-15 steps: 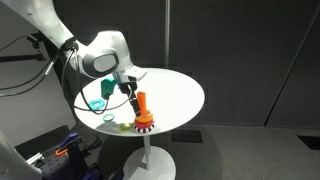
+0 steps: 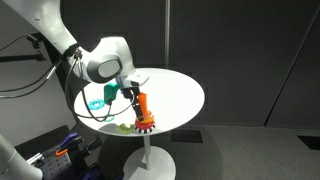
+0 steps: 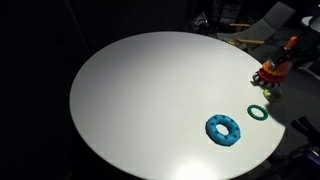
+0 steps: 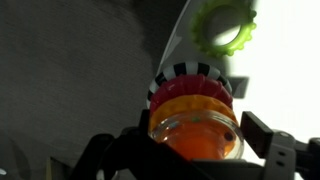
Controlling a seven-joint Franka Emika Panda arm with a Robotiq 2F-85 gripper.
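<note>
A stacking toy stands at the table's near edge. Its upright orange post (image 2: 143,103) rises over an orange ring (image 2: 145,117), and below are a red ring (image 4: 187,90) and a black-and-white base (image 4: 190,69). My gripper is at the post's top, with dark fingers (image 4: 128,152) on either side of it in the wrist view. Whether they press on the post cannot be made out. A lime ring (image 4: 224,27) lies beside the toy. In exterior view 2 the toy (image 3: 270,74) is at the right, partly cut off by the arm.
A thin green ring (image 3: 257,113) and a thick blue ring (image 3: 222,130) lie farther along the edge of the white round table (image 3: 150,95). Most of the tabletop is bare. Beyond the edge beside the toy is the dark floor (image 4: 70,80).
Over the last second my arm has come slightly down and toward the orange post. The toy and loose rings appear to stay where they were.
</note>
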